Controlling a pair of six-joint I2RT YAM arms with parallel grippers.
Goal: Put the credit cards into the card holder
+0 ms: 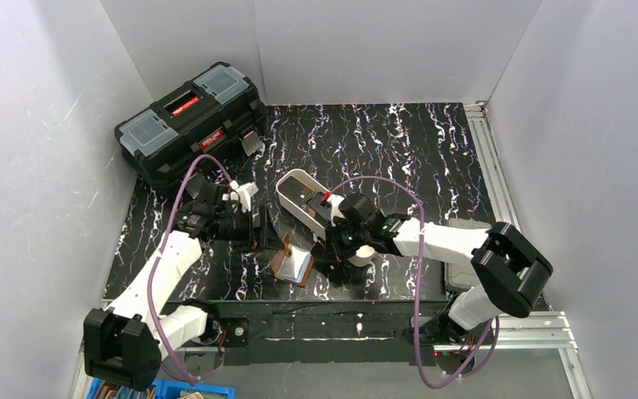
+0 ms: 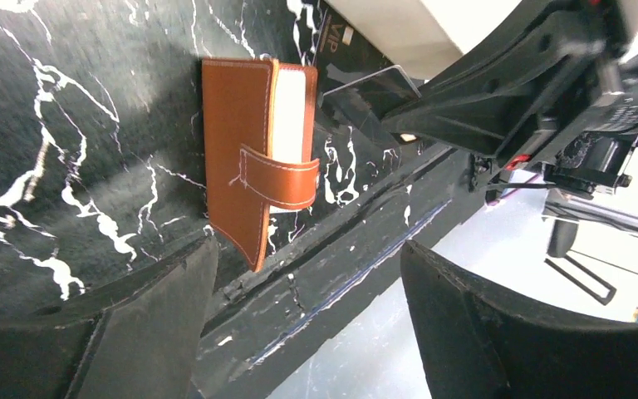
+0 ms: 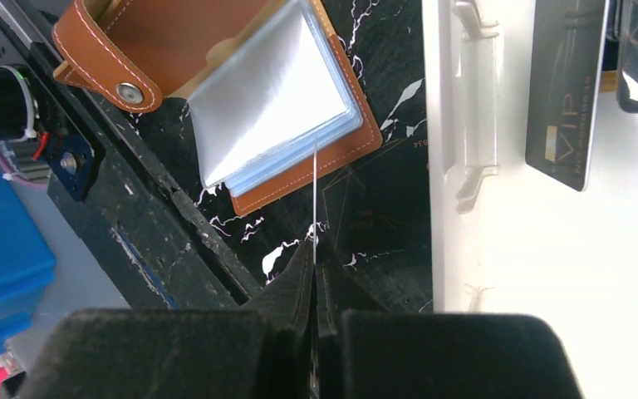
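The brown leather card holder (image 1: 285, 268) lies open on the black marble table, clear sleeves showing in the right wrist view (image 3: 270, 91); its strap stands up. My left gripper is open above it, nothing between its fingers. My right gripper is shut just right of the holder; a thin pale line shows at its tips, and I cannot tell what it is. Dark cards, one marked VIP (image 3: 561, 125), lie in the white tray (image 1: 287, 194).
A black toolbox (image 1: 191, 125) fills the back left. A grey case (image 1: 458, 274) is at the right edge. The back middle of the table is clear. Blue bins (image 1: 162, 391) sit below the front left.
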